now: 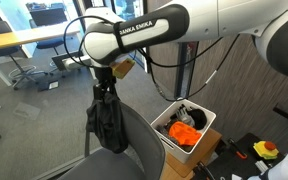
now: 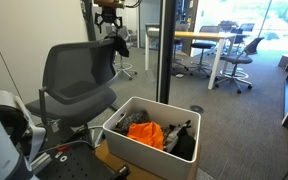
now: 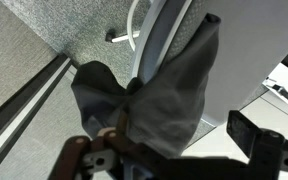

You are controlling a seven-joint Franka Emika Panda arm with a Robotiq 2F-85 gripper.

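Observation:
A dark cloth (image 1: pixel 107 125) hangs over the top of the grey chair's backrest (image 1: pixel 142 140). My gripper (image 1: pixel 106 91) is just above the cloth's upper end in exterior view 1. In the wrist view the cloth (image 3: pixel 172 105) spreads over the chair's edge and reaches down to my gripper, whose dark fingers (image 3: pixel 246 130) stand wide apart. The fingers are open; whether they touch the cloth cannot be told. In exterior view 2 the cloth (image 2: pixel 121 45) appears at the chair's top corner, with my gripper (image 2: pixel 109 22) above it.
A white bin (image 2: pixel 126 149) holds an orange cloth (image 2: pixel 146 134) and several dark items, on a wooden surface near the chair. A dark post (image 2: pixel 166 60) rises behind the bin. Desks and office chairs stand farther back, with open carpet between.

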